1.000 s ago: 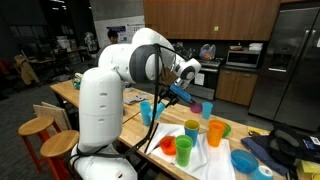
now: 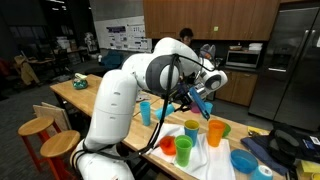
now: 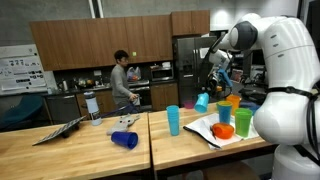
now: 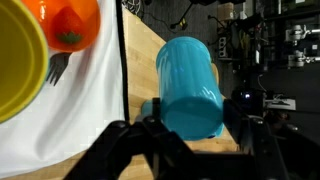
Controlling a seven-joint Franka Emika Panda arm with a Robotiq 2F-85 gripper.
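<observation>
A light blue cup (image 4: 190, 85) fills the middle of the wrist view, with my gripper shut on it. In exterior view 2 the same cup (image 3: 202, 102) hangs from the gripper (image 3: 206, 94), above the table and on the far side of the white cloth. The arm reaches across the table in exterior view 1, where the gripper (image 2: 198, 101) is close to the cups and partly hides what it carries.
A white cloth (image 2: 205, 158) bears a red item (image 2: 167, 145), a green cup (image 2: 183, 150) and an orange cup (image 2: 215, 132). A dark blue cup (image 3: 125, 139) lies on its side and another light blue cup (image 3: 173, 120) stands upright. A person (image 3: 120, 85) stands behind the table.
In exterior view 1 the arm has swung a little to the right, still near the cups around the cloth. The cups on the cloth look unmoved.
</observation>
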